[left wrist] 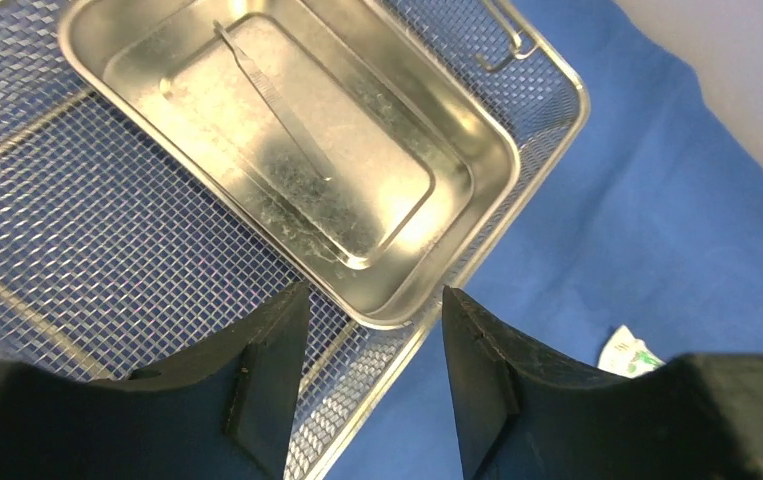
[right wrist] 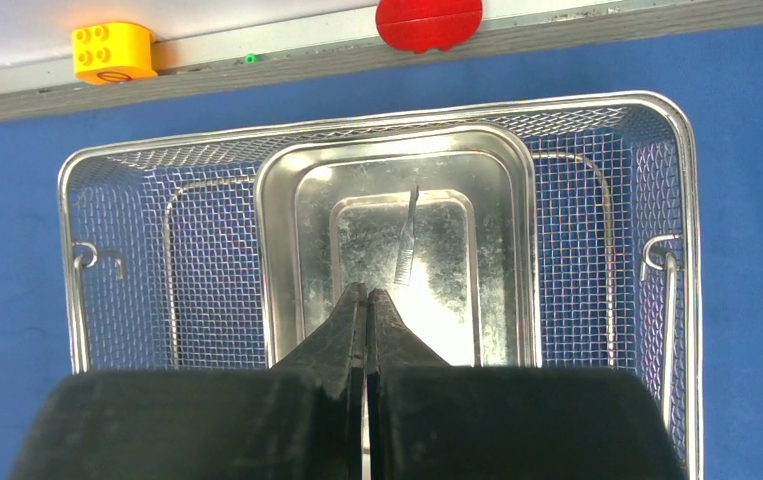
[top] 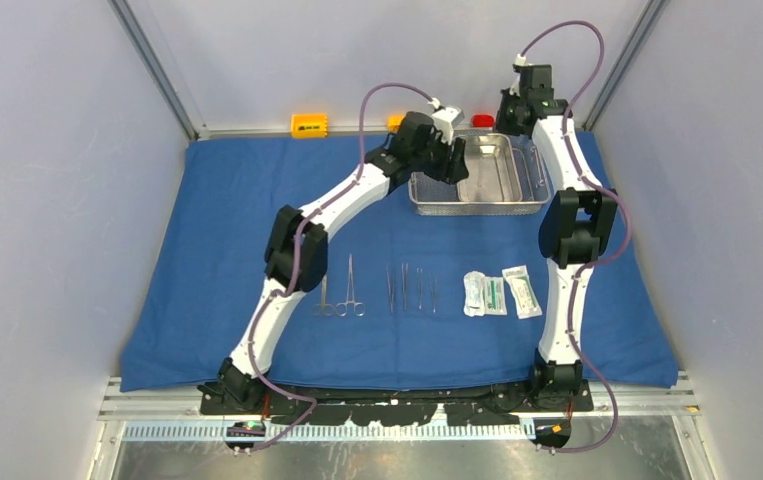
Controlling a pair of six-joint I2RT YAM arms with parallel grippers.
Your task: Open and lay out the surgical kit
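A slim scalpel handle (left wrist: 275,104) lies in the shallow steel tray (left wrist: 457,290), which sits inside the wire mesh basket (top: 477,209). In the right wrist view the handle (right wrist: 407,240) lies beyond the tips of my right gripper. That gripper is shut with nothing between its fingers, above the back right of the basket in the top view. My left gripper stands open and empty, over the left part of the basket, its tips apart from the tray's near corner. The left gripper hides the tray's left part in the top view.
On the blue cloth (top: 257,200) lie scissors (top: 351,295), several thin instruments (top: 405,290) and white packets (top: 522,292). A yellow toy block (top: 309,125) and a red piece (top: 483,121) stand along the back edge. The cloth's left side is clear.
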